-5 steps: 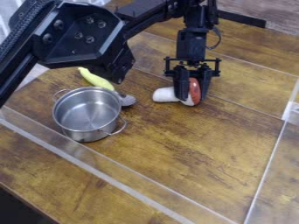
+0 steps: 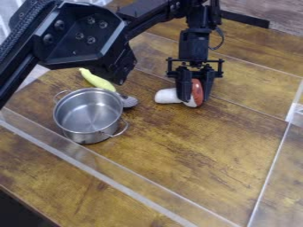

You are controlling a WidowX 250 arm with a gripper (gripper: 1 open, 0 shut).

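My black gripper (image 2: 193, 83) reaches down from the top of the camera view onto a white and red object (image 2: 174, 97) lying on the wooden table, right of centre. The fingers close around its red end, which is partly hidden by them; the white part points left.
A steel pot (image 2: 89, 115) with two handles sits at the left. Behind it lie a yellow-green banana-like item (image 2: 97, 78) and a grey utensil (image 2: 128, 100). The front and right of the table (image 2: 201, 177) are bare wood.
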